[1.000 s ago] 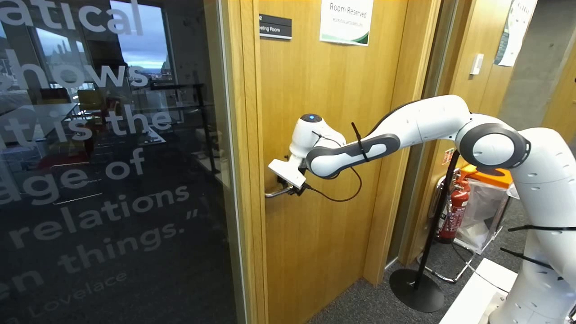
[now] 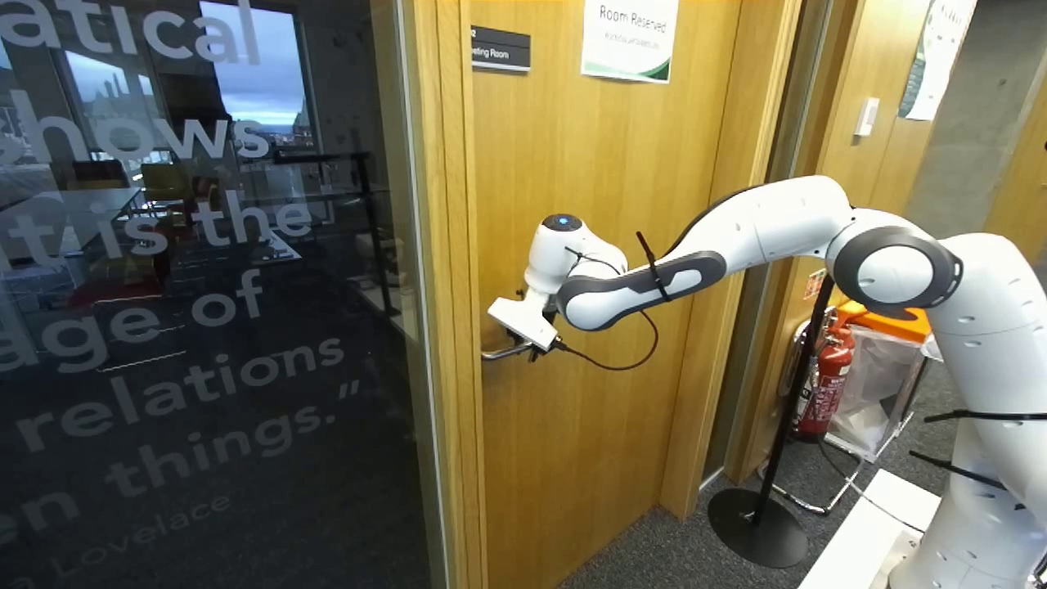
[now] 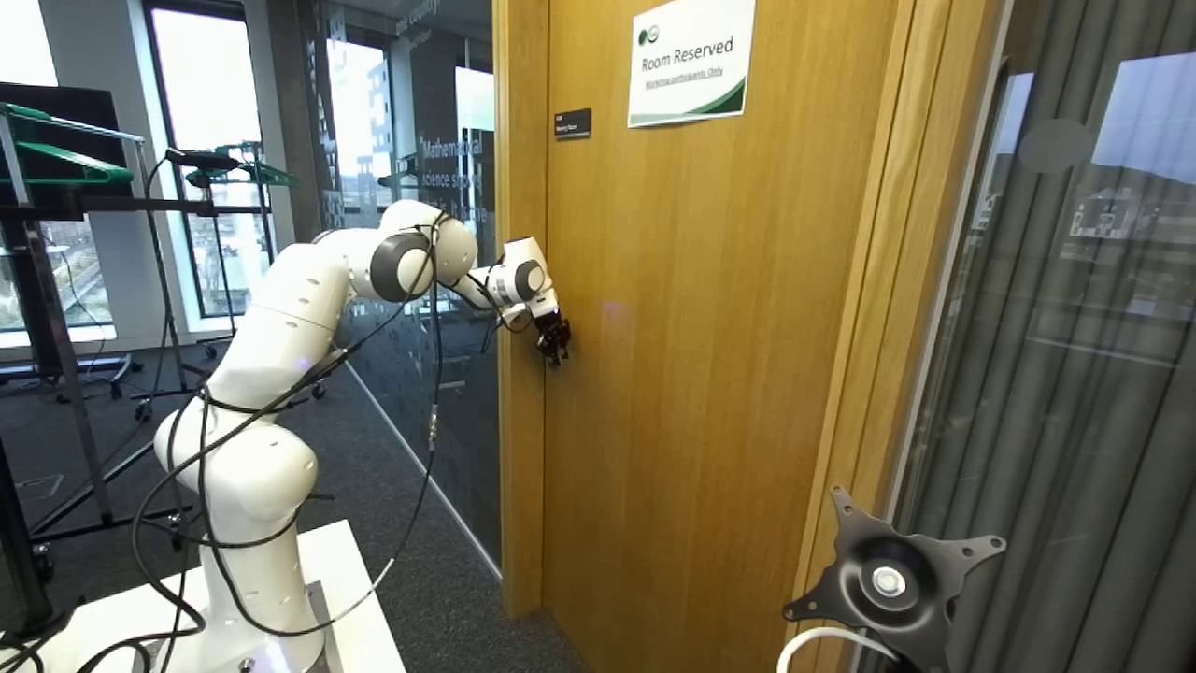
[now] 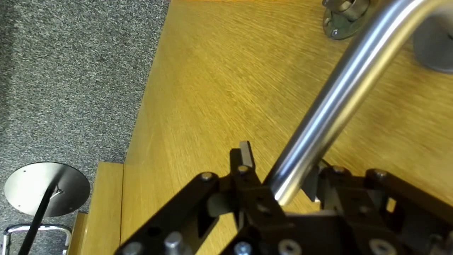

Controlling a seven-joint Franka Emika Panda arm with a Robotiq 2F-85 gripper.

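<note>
A wooden door stands shut in its frame, with a bent metal lever handle near its left edge. In the wrist view the silver handle runs diagonally from the upper right, its free end between the dark fingers of my gripper. The left finger stands to one side of the bar and the right finger lies close against the other. Whether both press on the metal is not clear. The second exterior view shows the gripper close to the door, the handle hidden behind it.
A lock fitting sits on the door near the handle. Glass wall adjoins the frame on the left. To the right are a black stand, a fire extinguisher and an orange-topped bin.
My wrist and hand have sunk slightly, and the hand is a little lower at the handle. The door and its handle look unchanged.
</note>
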